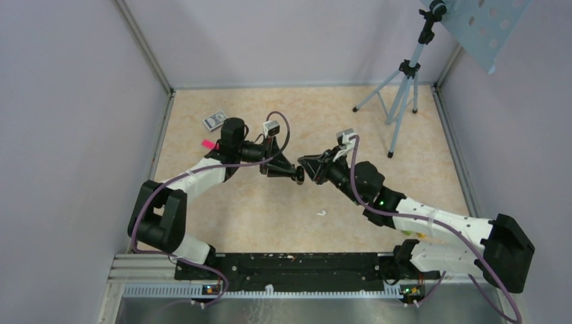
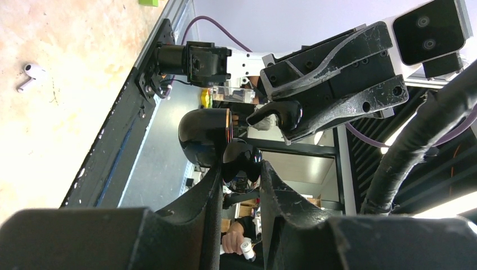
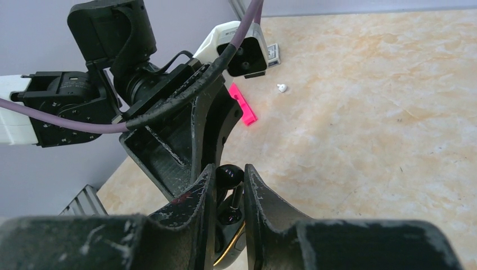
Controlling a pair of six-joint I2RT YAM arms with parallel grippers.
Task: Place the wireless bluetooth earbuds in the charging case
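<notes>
Shut on the glossy black charging case (image 2: 205, 138), my left gripper holds it up off the table. The case stands open, with a thin gold line along its rim. A glossy black earbud (image 3: 229, 175) is pinched in my right gripper, its stem reaching toward the case. In the left wrist view the black earbud (image 2: 289, 114) appears apart from the case, above and to the right. From above, the right gripper (image 1: 303, 162) is close to the case (image 1: 300, 175). The inside of the case is mostly hidden.
A white earbud (image 2: 35, 72) lies on the table near its front; another small white piece (image 3: 282, 88) lies farther back. A pink strip (image 3: 243, 104) and a grey-white box (image 1: 215, 120) are at the left. A tripod (image 1: 405, 74) stands back right. The middle right is clear.
</notes>
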